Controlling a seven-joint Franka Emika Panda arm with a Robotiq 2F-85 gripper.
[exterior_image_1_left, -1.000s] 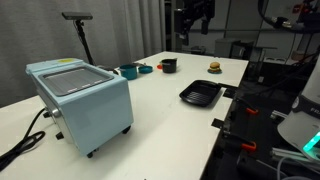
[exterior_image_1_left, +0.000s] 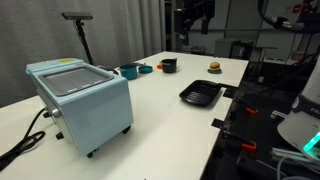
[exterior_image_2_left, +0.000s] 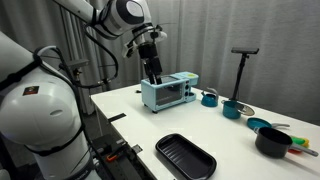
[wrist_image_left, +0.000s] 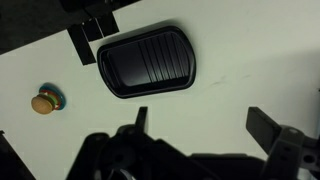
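My gripper hangs in the air above the white table, its fingers (wrist_image_left: 262, 128) spread wide with nothing between them. In exterior view 1 the gripper (exterior_image_1_left: 194, 40) shows at the top, well above the tabletop. A black ridged tray (wrist_image_left: 148, 62), rectangular with rounded corners, lies flat and empty on the table below. A toy burger (wrist_image_left: 48, 98) sits left of it in the wrist view. The light-blue toaster oven (exterior_image_1_left: 92, 105) stands on the table, apart from the gripper; its door appears closed in exterior view 2.
Towards the back stand a black pot (exterior_image_2_left: 272, 142), a teal pan (exterior_image_2_left: 258, 123), a teal pot (exterior_image_2_left: 231, 108) and a blue kettle (exterior_image_2_left: 209, 98). Behind them rises a dark stand (exterior_image_2_left: 240, 72). White table (exterior_image_1_left: 155, 135) between oven and tray is bare.
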